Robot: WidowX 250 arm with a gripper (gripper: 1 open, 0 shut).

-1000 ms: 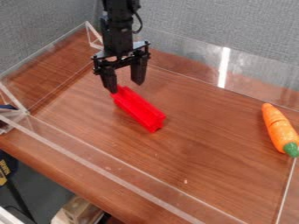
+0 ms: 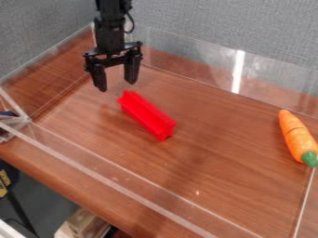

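My black gripper [image 2: 117, 74] hangs from the top over the back left of the wooden surface, its two fingers spread apart with nothing between them. A red block [image 2: 148, 115] lies diagonally on the surface, just in front of and to the right of the gripper, apart from it. At the right edge lies an orange toy carrot [image 2: 296, 136] with its green end toward the front.
The wooden surface [image 2: 187, 186] is bordered by clear low walls, with a grey wall behind. Its front and right middle are clear. Small objects sit outside at the left and lower left, hard to make out.
My gripper has moved left and slightly back, away from over the red block. The block and carrot look unmoved.
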